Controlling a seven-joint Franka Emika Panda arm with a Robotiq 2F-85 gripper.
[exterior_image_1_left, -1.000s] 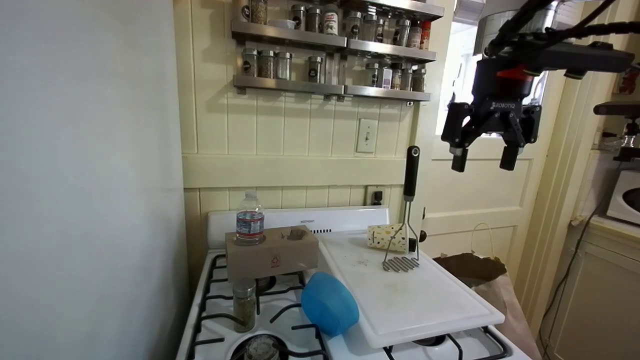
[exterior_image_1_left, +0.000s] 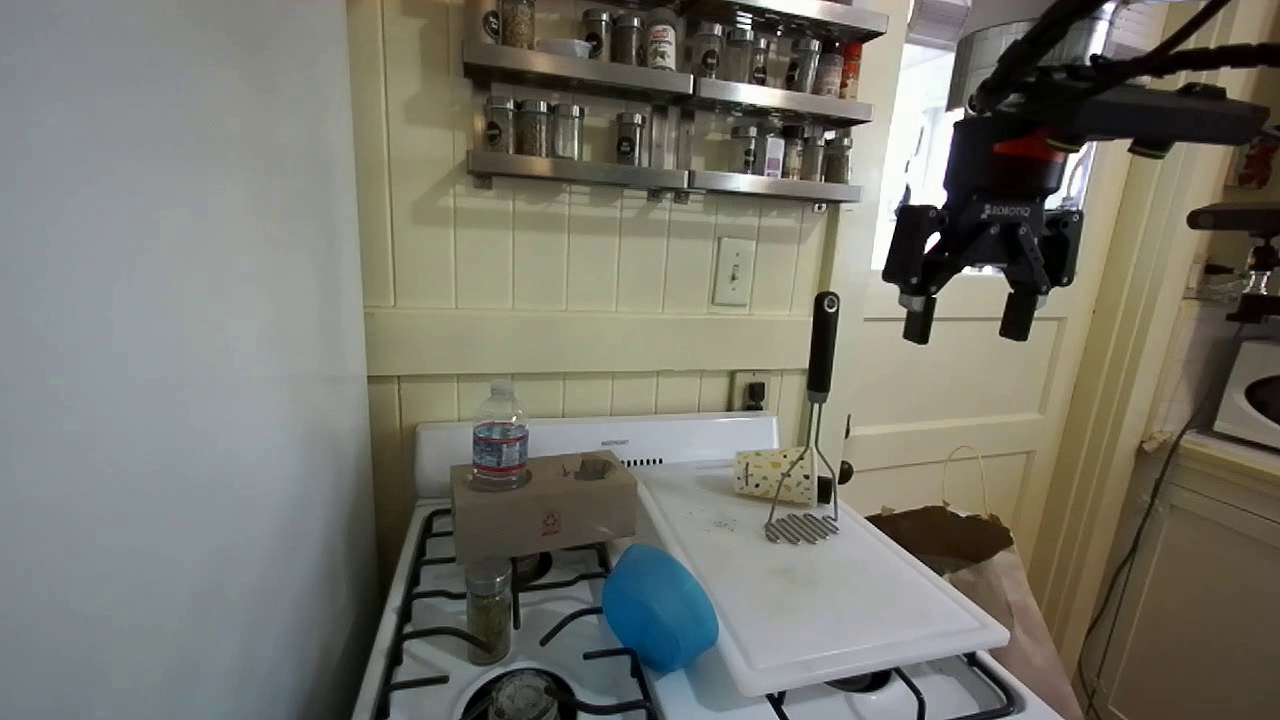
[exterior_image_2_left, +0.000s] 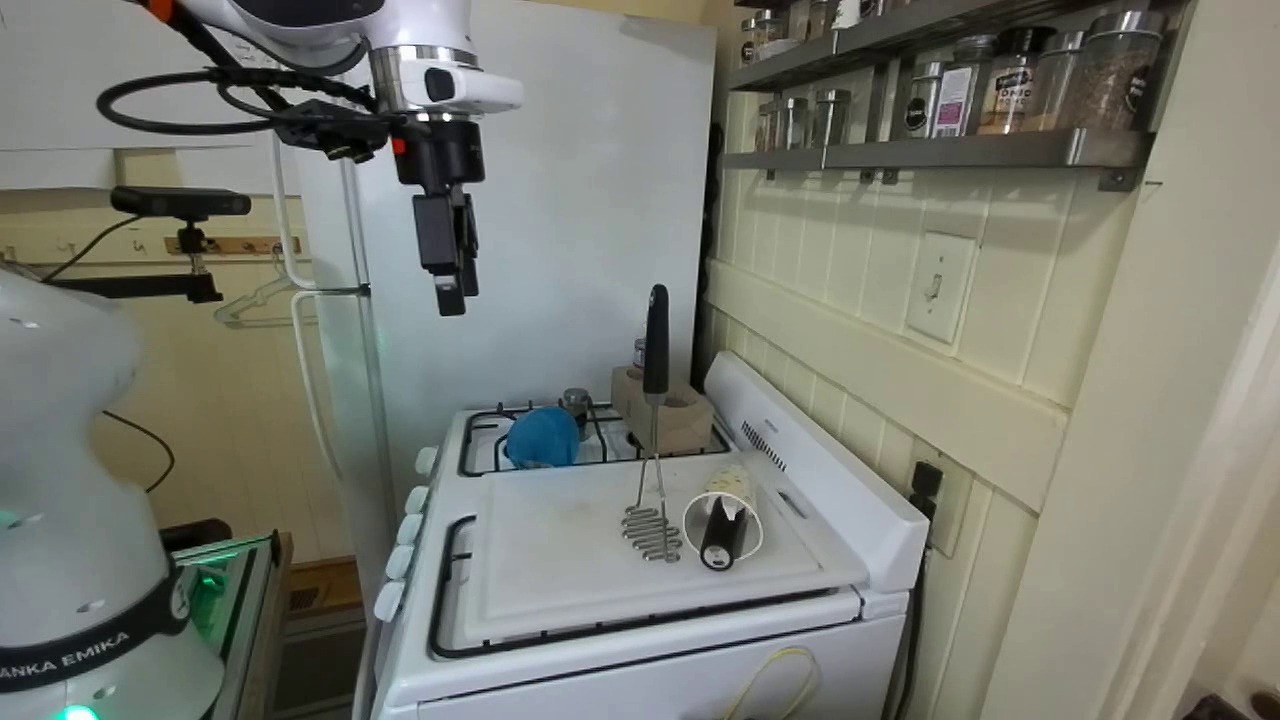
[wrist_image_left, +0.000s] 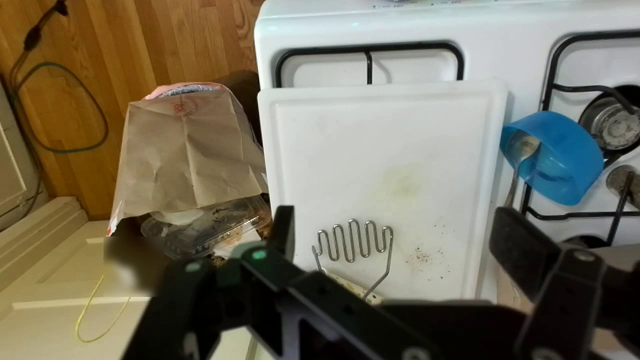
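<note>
My gripper (exterior_image_1_left: 968, 322) hangs open high above the stove, its fingers wide apart with nothing between them. On the white cutting board (wrist_image_left: 360, 150) a potato masher (exterior_image_1_left: 822, 360) stands upright on its wavy wire foot, black handle up. Behind it a speckled cup (exterior_image_1_left: 768, 475) lies on its side, and a black-handled item (exterior_image_2_left: 721, 534) pokes out of its mouth. A blue bowl (wrist_image_left: 561, 162) is tilted on its side beside the board, with a spoon (wrist_image_left: 520, 157) in it. In the wrist view my fingers partly hide the lower board and the masher's handle.
A cardboard box (exterior_image_1_left: 576, 504) holding a water bottle (exterior_image_1_left: 499, 438) stands at the stove's back left; a spice jar (exterior_image_1_left: 488, 612) is in front. A paper bag (wrist_image_left: 192, 150) sits beside the stove. Spice shelves (exterior_image_1_left: 576, 72) line the wall. Much of the board is bare.
</note>
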